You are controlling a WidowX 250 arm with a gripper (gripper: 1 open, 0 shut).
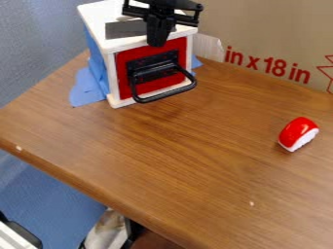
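A small white box-like appliance [180,58] with a red front [174,86] and a black loop handle [176,92] stands at the back left of the wooden table, on a blue cloth [88,88]. My black gripper [158,37] hangs over its top at the upper edge of the view, its tip pointing down near the top of the front. Whether the fingers are open or shut cannot be made out. A red and white object [298,132] lies on the table at the right.
A cardboard panel [279,39] with red print stands behind the table [143,165]. The middle and front of the tabletop are clear. The table's left edge runs diagonally, with blue floor beyond it.
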